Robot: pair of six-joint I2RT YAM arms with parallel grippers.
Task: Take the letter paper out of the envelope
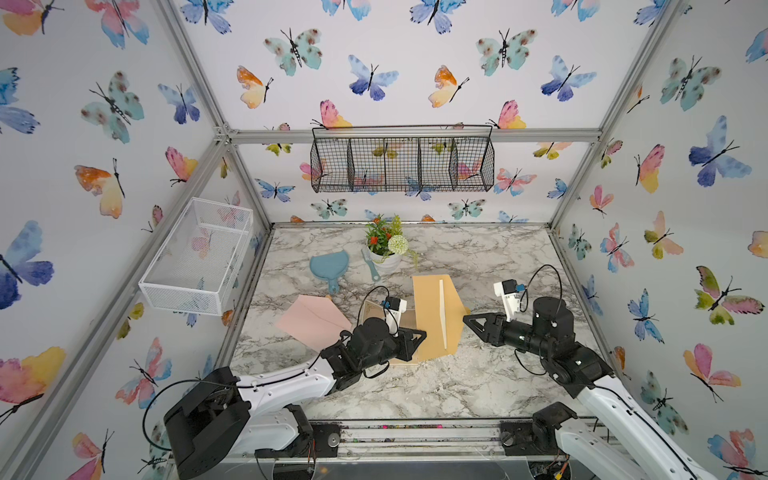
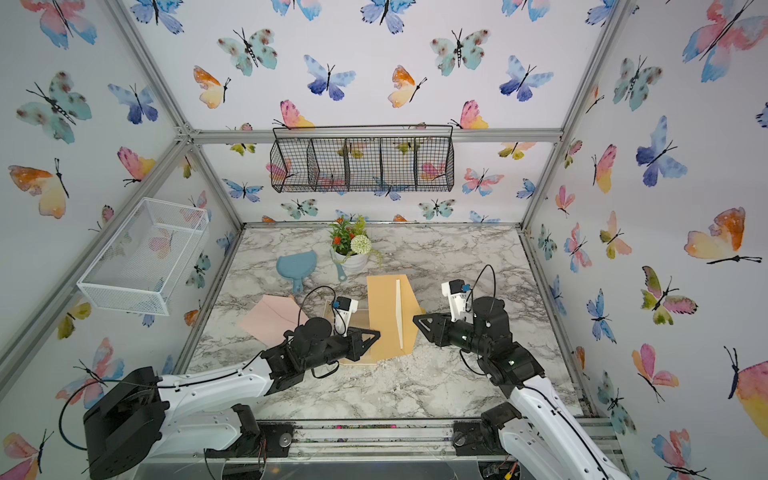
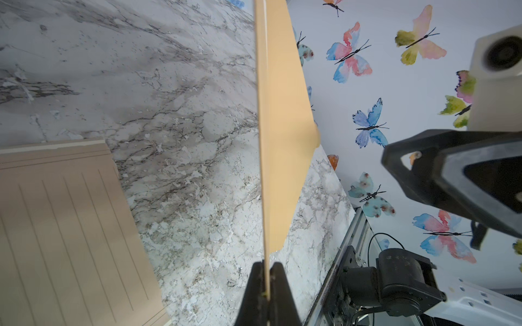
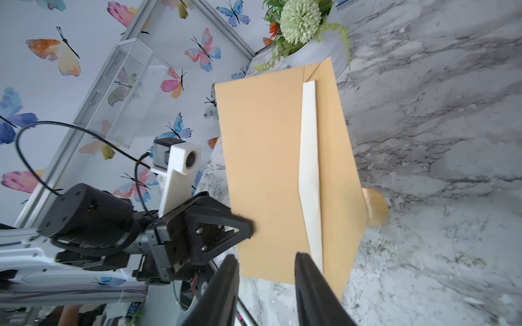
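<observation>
The tan envelope [image 1: 429, 316] is held up off the table, its flap folded open toward the right. A narrow white strip of the letter paper [image 4: 310, 174] shows at its mouth; the rest is hidden inside. My left gripper is shut on the envelope's left edge, which runs thinly between its fingertips. Facing the mouth from the right, my right gripper stands partly open. Nothing is between its fingers, and the letter strip lies ahead of them.
A pink envelope [image 1: 313, 321] lies at the left. Below the left arm is a brown lined sheet or board [image 3: 65, 228]. Farther back are a blue dustpan [image 1: 329, 266], a small blue brush [image 1: 370, 265] and a potted plant [image 1: 387, 244]. Right of the envelope, the marble table is clear.
</observation>
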